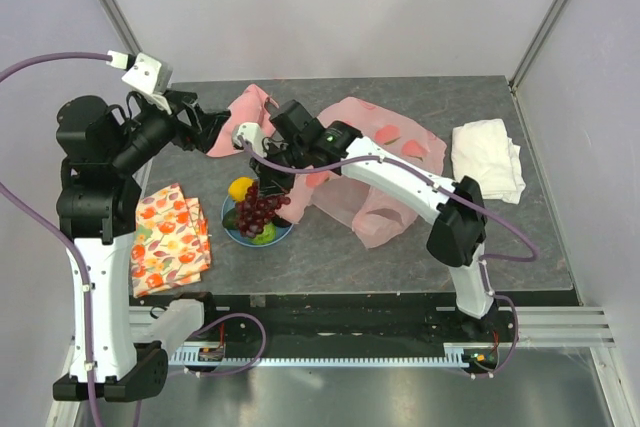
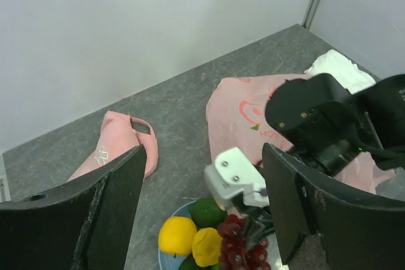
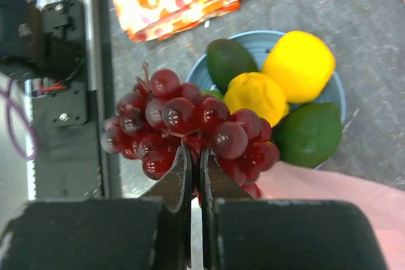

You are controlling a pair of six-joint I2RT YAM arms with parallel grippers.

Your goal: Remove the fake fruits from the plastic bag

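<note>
My right gripper is shut on a bunch of red grapes (image 3: 180,118), holding it over the blue plate (image 3: 335,90) of fake fruits: a yellow lemon (image 3: 297,61), a second yellow fruit (image 3: 250,93), dark green avocados (image 3: 310,134) and other green fruit, partly hidden. The pink plastic bag (image 1: 385,217) lies crumpled to the right of the plate, its inside not clearly visible. My left gripper (image 1: 200,129) hangs above the table's left side, fingers apart with nothing between them.
An orange patterned cloth (image 1: 165,237) lies left of the plate, a pink folded item (image 1: 235,117) behind it, a white cloth (image 1: 485,157) at the right. The front middle of the table is clear.
</note>
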